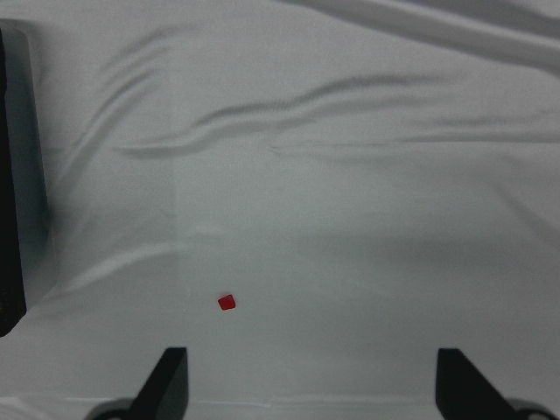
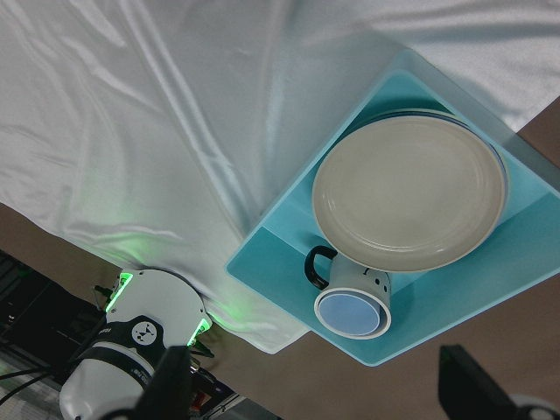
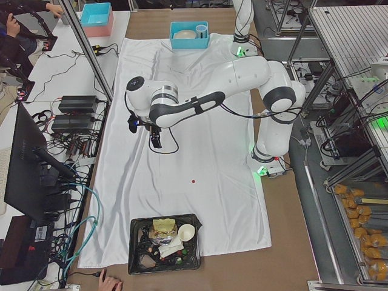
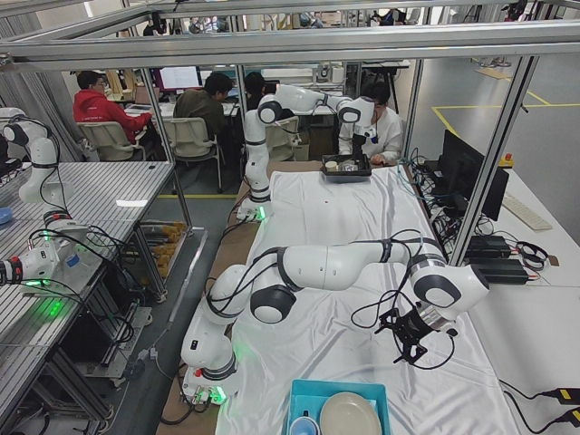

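One gripper (image 3: 145, 134) hangs over the white cloth on the long arm in the camera left view; the left wrist view shows two fingertips apart (image 1: 312, 385) above bare cloth, with a small red square (image 1: 227, 302). In the right wrist view the other gripper is open, nothing between its fingers, high over a blue bin (image 2: 472, 280) holding a stacked plate (image 2: 409, 188) and a mug (image 2: 348, 311) with a black handle.
A black tray (image 3: 134, 242) with packages and a white cup (image 3: 186, 232) stands at the near end of the cloth. A monitor (image 3: 24, 170) and cables line one side. The cloth's middle is clear.
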